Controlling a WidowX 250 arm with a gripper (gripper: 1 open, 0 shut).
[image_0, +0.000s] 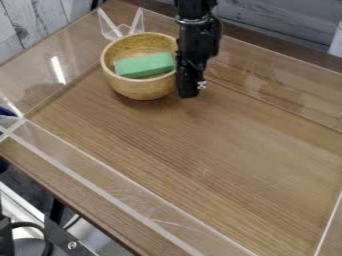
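A wooden bowl (134, 89) sits on the upper left of the wooden table, with a green block (143, 65) inside it. My black gripper (190, 86) reaches down from the top, just at the bowl's right side, low beside its wall; whether it touches the bowl is hard to tell. Its fingers look close together, with nothing visible between them.
A clear plastic pronged object (122, 22) stands behind the bowl. The table (214, 180) is clear across the front and right. Clear plastic borders run along the left and right edges, and cables lie at the lower left.
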